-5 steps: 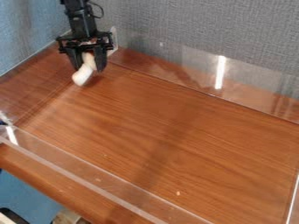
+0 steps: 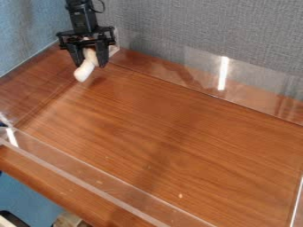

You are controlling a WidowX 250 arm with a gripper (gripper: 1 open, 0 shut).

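My black gripper (image 2: 91, 58) is at the back left corner of the wooden tray, shut on a pale, elongated object (image 2: 84, 70). The object hangs tilted between the fingers, its lower end toward the front left, at or just above the wooden floor; I cannot tell whether it touches. Its upper part is partly hidden by the fingers.
The wooden floor (image 2: 178, 142) is otherwise clear, bordered by transparent low walls (image 2: 142, 204). Grey padded walls stand behind and to the left. Some dark and wooden items lie outside at the bottom left.
The gripper and the pale object have shifted very slightly up, with the object a little more upright. Otherwise the scene is the same.
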